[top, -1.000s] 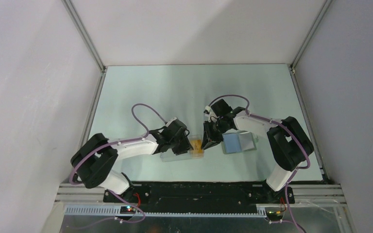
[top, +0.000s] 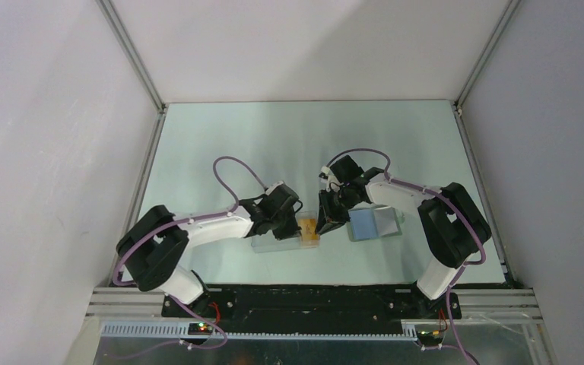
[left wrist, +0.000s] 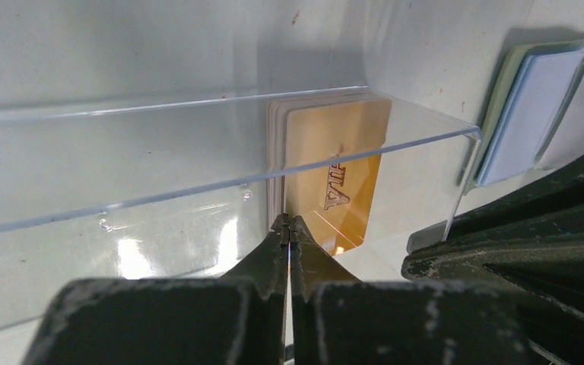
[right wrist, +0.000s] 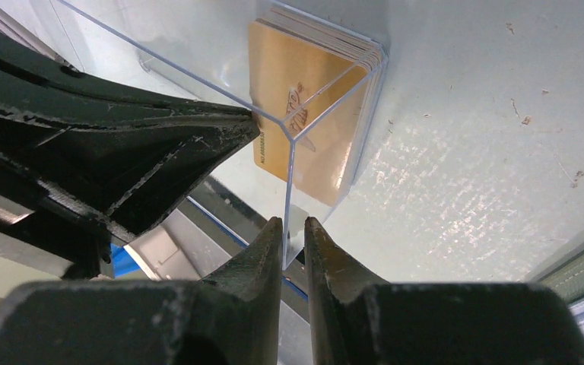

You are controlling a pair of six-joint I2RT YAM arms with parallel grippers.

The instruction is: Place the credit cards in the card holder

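Note:
The clear card holder [top: 274, 246] lies on the table between both arms. Inside its right part stands a stack of cards [left wrist: 275, 152], with a gold card face [left wrist: 334, 137] turned towards the right end. My left gripper is shut, its tips down at the stack's near edge; no card shows clearly between them. In the right wrist view, the left gripper's dark finger [right wrist: 220, 125] covers part of the gold card's edge. My right gripper is partly open at the holder's corner, the clear wall [right wrist: 288, 205] running down into the gap.
To the right, partly under the right arm, lies a green-edged tray [top: 376, 236] with a blue and a whitish part [top: 385, 221]. Open table stretches behind both arms. The two grippers are close together.
The left gripper has shifted slightly to the right, closer to the cards. The right arm, holder and tray look unmoved.

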